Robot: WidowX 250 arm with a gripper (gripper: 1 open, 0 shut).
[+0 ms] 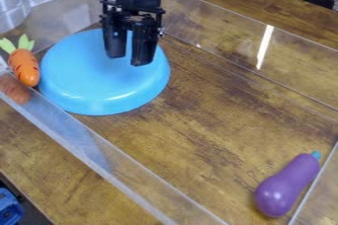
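A black gripper point(129, 41) hangs at the top centre of the camera view, its fingers pointing down over a light blue round object point(99, 83), like a disc or lid, on the wooden surface. Whether the fingers are open or shut is hard to tell. An orange toy carrot point(24, 66) with green leaves lies at the left beside the blue object. A purple toy eggplant point(286, 187) lies at the lower right.
Clear plastic walls point(99, 165) border the wooden work area. A blue item point(8, 209) is cut off at the lower left edge. The middle of the wooden surface point(199, 140) is clear.
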